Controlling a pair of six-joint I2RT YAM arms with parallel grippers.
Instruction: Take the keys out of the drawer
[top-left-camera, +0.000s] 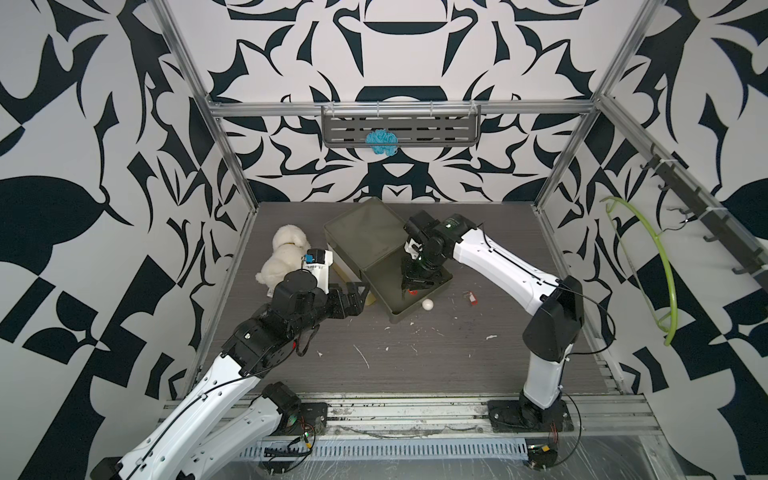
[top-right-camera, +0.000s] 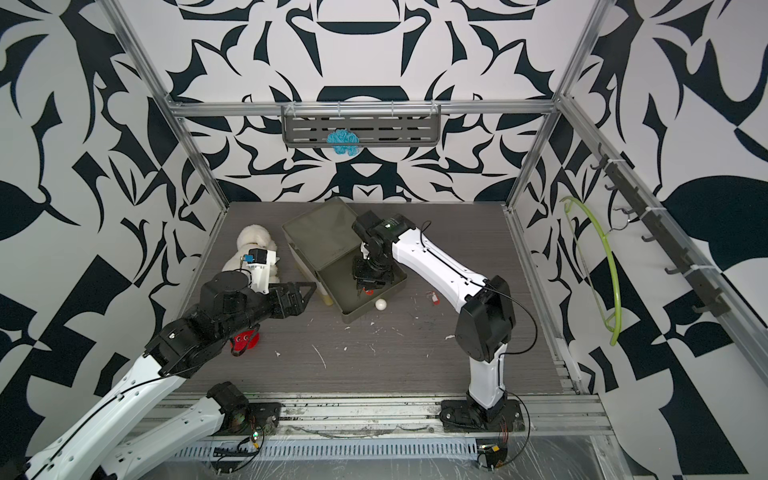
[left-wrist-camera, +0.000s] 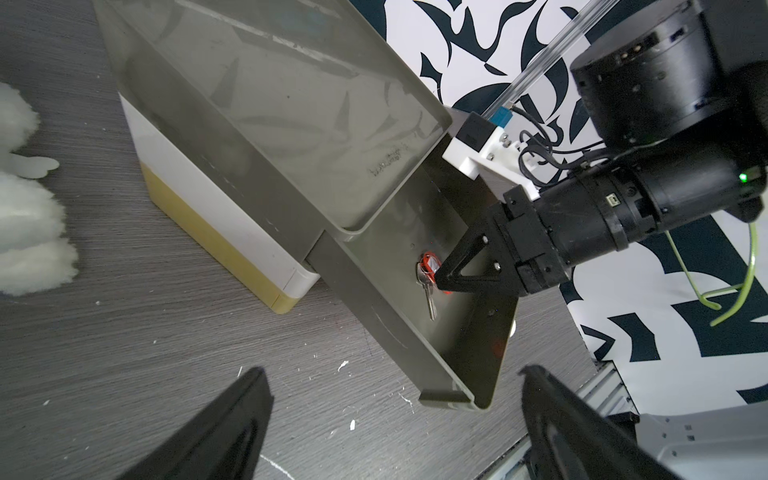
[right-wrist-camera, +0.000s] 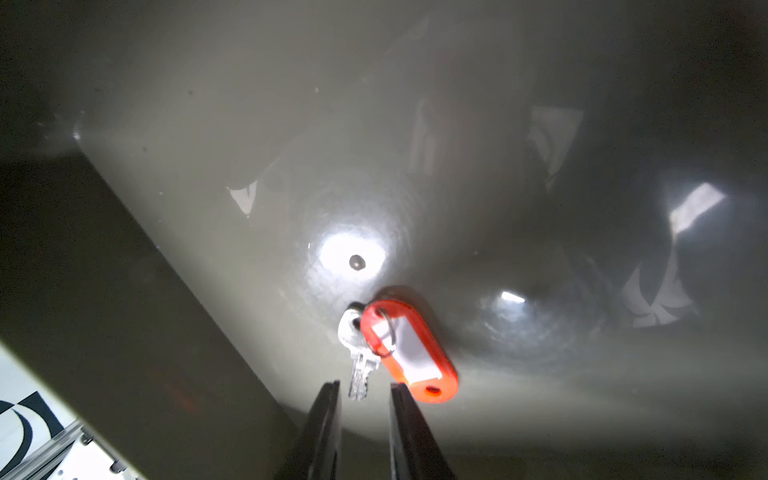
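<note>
Inside the open grey-olive drawer (left-wrist-camera: 364, 312) lie the keys: a silver key (right-wrist-camera: 360, 368) ringed to a red tag with a white label (right-wrist-camera: 412, 352), near the drawer floor's middle. My right gripper is down inside the drawer over them, fingers part apart, the key and tag just beyond the fingertips with nothing visibly held. My left gripper stands open with nothing between its fingers, outside the drawer on the left, above the table (left-wrist-camera: 184, 360).
A white plush toy (top-left-camera: 280, 264) sits left of the drawer. A white ball (top-left-camera: 428, 305) and a small red-white object (top-left-camera: 470, 298) lie at its right. The front of the table is mostly clear apart from scraps.
</note>
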